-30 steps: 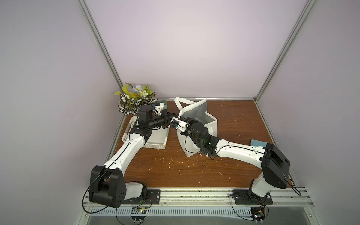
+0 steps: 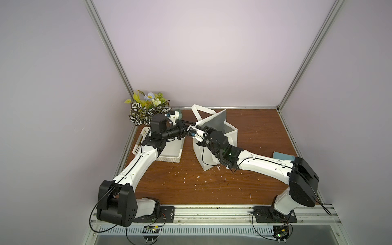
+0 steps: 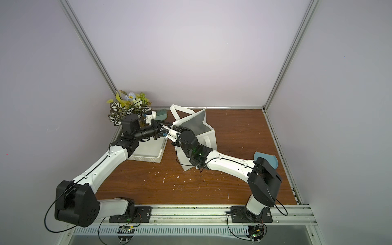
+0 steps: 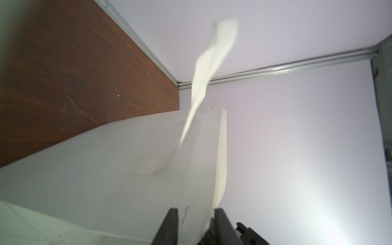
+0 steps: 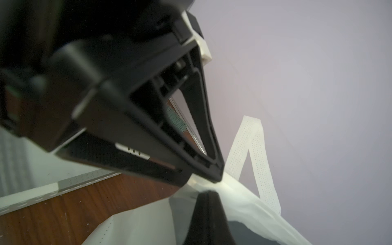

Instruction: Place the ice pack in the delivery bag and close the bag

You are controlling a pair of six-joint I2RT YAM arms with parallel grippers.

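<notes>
The white delivery bag [image 2: 216, 122] stands mid-table with its grey inside showing and strap raised. My left gripper is at the bag's left top edge, fingertips apart with the edge [image 4: 220, 163] behind or between them; which, I cannot tell. My right gripper is shut at the bag's top, just below the left gripper's black body in the right wrist view; whether it pinches fabric is unclear. No ice pack can be made out for certain; a blue-grey object [image 3: 265, 159] lies at the table's right edge.
A white basket [image 2: 171, 155] sits left of the bag, with a plant [image 2: 145, 106] behind it. The table's back right and front are clear apart from small scraps.
My right gripper and arm have shifted slightly rightward, and the bag's top edge and strap stand a little higher. The left arm looks unchanged.
</notes>
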